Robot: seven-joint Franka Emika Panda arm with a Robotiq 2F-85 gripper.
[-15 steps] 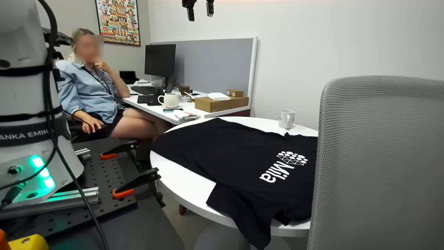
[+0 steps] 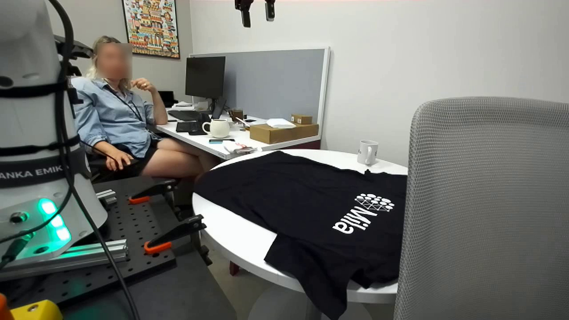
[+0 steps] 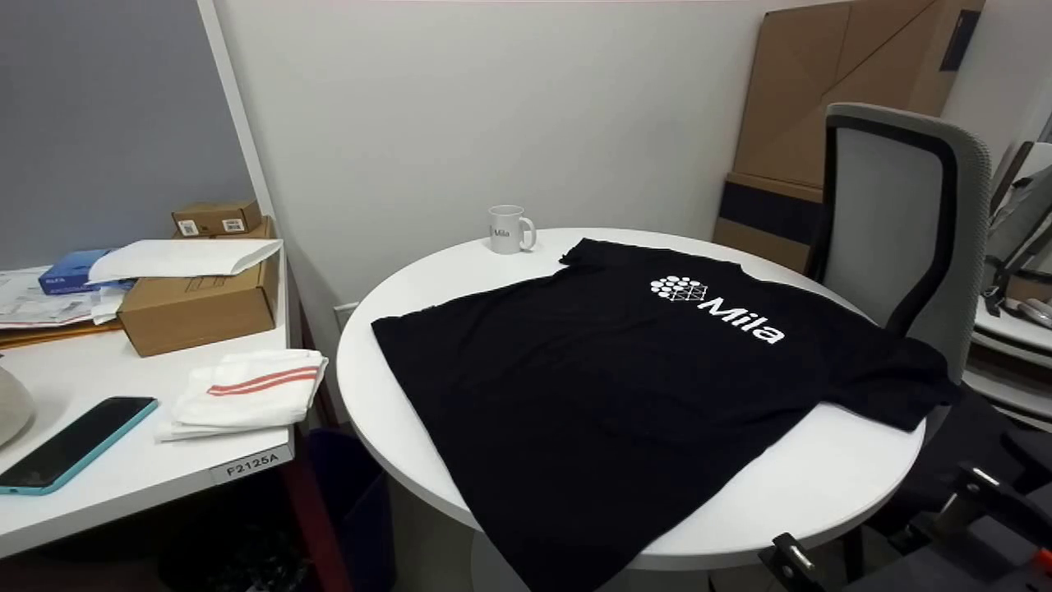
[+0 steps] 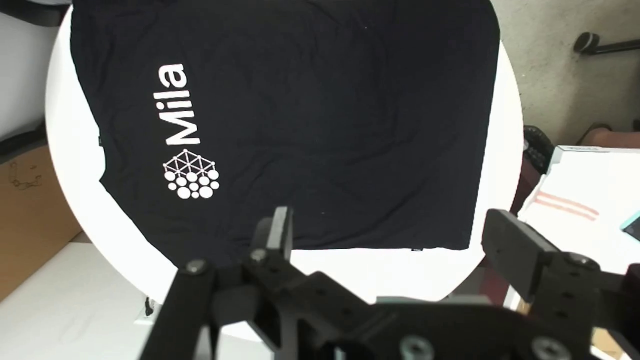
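A black T-shirt (image 3: 592, 375) with a white "Mila" print lies spread out over the round white table (image 3: 380, 395). One sleeve and a hem corner hang past the table's edge. High above the table, my gripper (image 2: 257, 15) stands open, its fingers well apart and nothing between them. In the wrist view the gripper looks down on the shirt (image 4: 336, 132), with the hem side and a strip of bare table in the gap. The gripper is out of sight in exterior view 2.
On the table's far side, near the wall, a white mug (image 3: 507, 231) stands upright. A grey mesh chair (image 2: 480, 213) stands close against the table. The desk (image 3: 246, 464) beside it holds a folded white cloth (image 3: 251, 390), a phone (image 3: 74, 444) and cardboard boxes (image 3: 202, 306). A person (image 2: 114, 112) sits behind.
My gripper has stayed still. The seated person's raised hand has moved away from the face. Shirt and mug are unchanged.
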